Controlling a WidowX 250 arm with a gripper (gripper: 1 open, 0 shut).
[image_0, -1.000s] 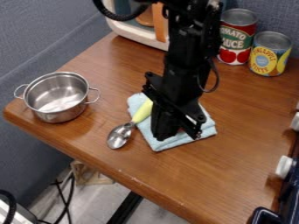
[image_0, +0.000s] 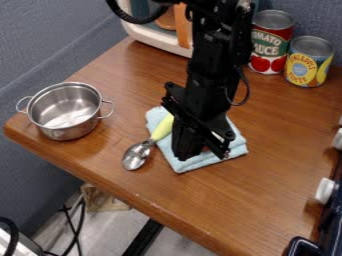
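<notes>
My black gripper (image_0: 201, 135) reaches down over a folded light blue cloth (image_0: 221, 153) in the middle of the table. A spoon with a yellow handle (image_0: 139, 152) lies at the cloth's left, its metal bowl on the wood. The dark gripper hides part of the cloth, and whether its fingers are open or shut cannot be made out.
A steel pot (image_0: 64, 124) sits at the left near the table (image_0: 127, 90) edge. A tomato can (image_0: 270, 45) and a yellow can (image_0: 309, 65) stand at the back right. A dark appliance with white knobs (image_0: 318, 225) lines the right edge.
</notes>
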